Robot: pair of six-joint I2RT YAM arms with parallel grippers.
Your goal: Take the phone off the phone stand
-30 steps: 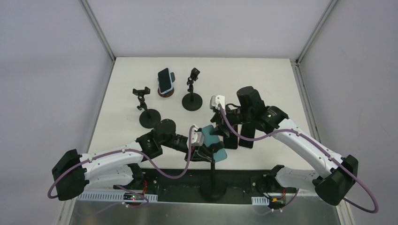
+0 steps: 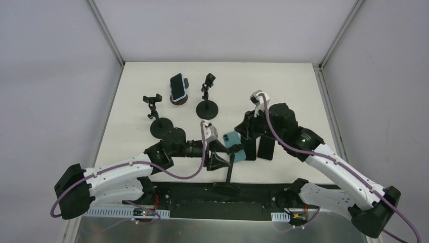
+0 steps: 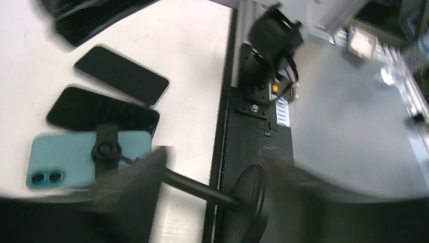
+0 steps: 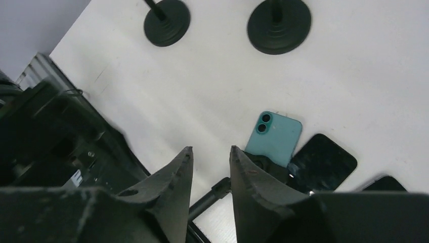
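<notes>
The teal phone [image 3: 66,147] rests camera side up at the table's front, with the black clamp [image 3: 107,147] of its stand across its back. From the clamp, the stem [image 3: 200,190] slants to a tipped round base [image 3: 245,202] over the dark strip past the table edge. My left gripper [image 2: 227,156] is open beside the clamp and stem; its fingers [image 3: 152,174] are blurred, with nothing held between them. Above and behind the phone, my right gripper has its fingers parted and empty.
Two dark phones, one [image 2: 249,148] beside the teal one and another [image 2: 266,148] farther right, lie flat. At the back left stand two empty black stands [image 2: 161,126] [image 2: 207,109] and a phone on a wooden-based stand [image 2: 178,87]. Table space at the back right is free.
The stand has tipped over and the phone has come down onto the table with its clamp. My left gripper has opened and shifted slightly; my right gripper has moved right, away from the phone.
</notes>
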